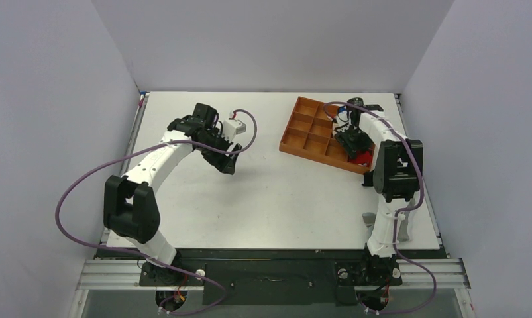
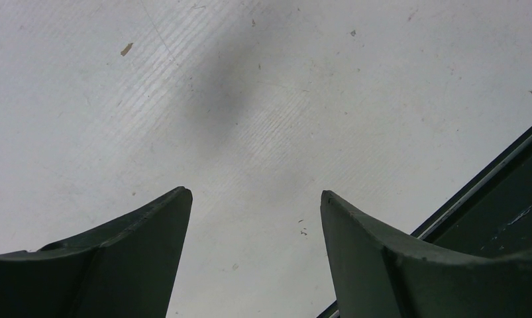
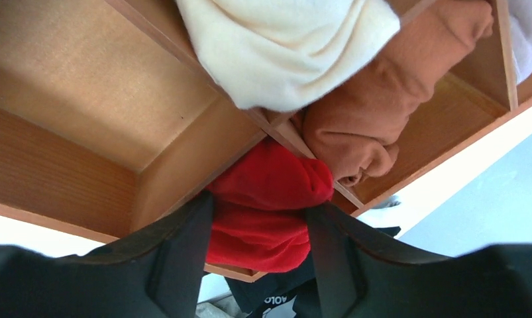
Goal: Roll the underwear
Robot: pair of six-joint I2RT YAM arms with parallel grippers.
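A wooden compartment box point(image 1: 296, 142) sits at the back right. My right gripper is over it, fingers apart on either side of a folded red cloth point(image 3: 263, 242) in one compartment; whether they touch it is unclear. A cream cloth point(image 3: 283, 46) and a brown cloth point(image 3: 375, 106) lie in neighbouring compartments. My left gripper is open above bare table point(image 2: 250, 119), nothing between its fingers.
Dark clothing point(image 3: 269, 295) lies beside the box's edge, and grey cloths point(image 1: 402, 228) at the front right. The middle and left of the table are clear apart from my left arm.
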